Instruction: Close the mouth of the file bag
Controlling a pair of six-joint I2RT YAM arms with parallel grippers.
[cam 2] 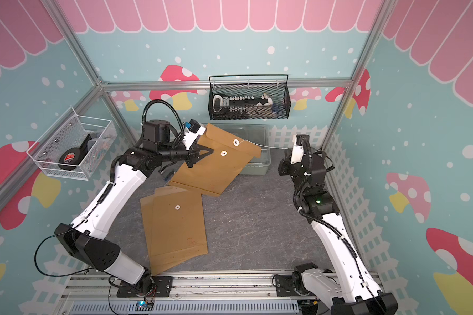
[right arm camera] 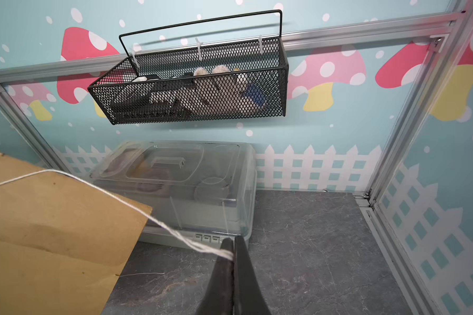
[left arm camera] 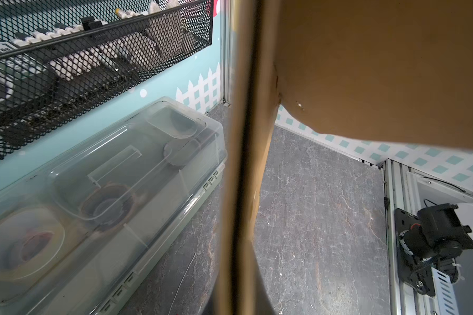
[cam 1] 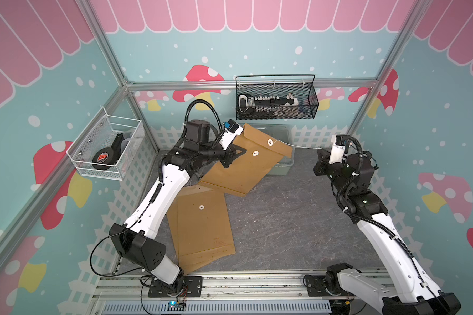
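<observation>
The kraft file bag (cam 1: 257, 168) is held up at a tilt by my left gripper (cam 1: 236, 151), which is shut on its edge; in the left wrist view that edge fills the middle. On the bag are a button (cam 1: 255, 153) and, on the flap, another button (cam 1: 270, 142). A thin white string (right arm camera: 131, 205) runs in a slight bend from the flap button to my right gripper, which is shut on it, to the right of the bag.
More kraft bags (cam 1: 201, 225) lie on the front left of the table. A lidded clear box (right arm camera: 173, 178) stands at the back beneath a wire basket (cam 1: 276, 97). The table's right part (cam 1: 320, 220) is bare.
</observation>
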